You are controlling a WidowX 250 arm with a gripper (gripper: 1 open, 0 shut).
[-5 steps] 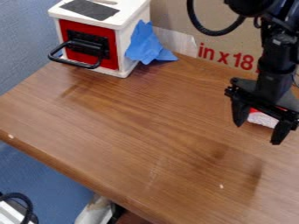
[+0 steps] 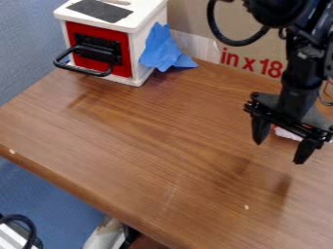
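Observation:
My black gripper (image 2: 279,144) hangs low over the right side of the wooden table, open, its two fingers apart and pointing down. Behind it, at the table's right, a small white and red object (image 2: 285,132) is partly hidden by the gripper.
A white box (image 2: 140,60) with a red front and black handle stands at the back left, a blue cloth (image 2: 164,49) beside it. A cardboard box (image 2: 235,53) with red lettering is behind. The table's middle and left are clear; its edge runs along the lower left.
The gripper has shifted slightly left and down, now covering more of the white and red object behind it.

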